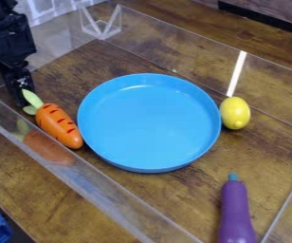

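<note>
A toy carrot (58, 123) with green leaves lies left of a round blue plate (149, 123). The black gripper (12, 80) is at the upper left edge, just above and behind the carrot's leaves, partly cut off by the frame; its fingers are hard to make out.
A yellow lemon (235, 114) sits right of the plate, and a purple eggplant (233, 214) lies at the lower right. Clear plastic walls border the wooden surface. The area behind the plate is clear.
</note>
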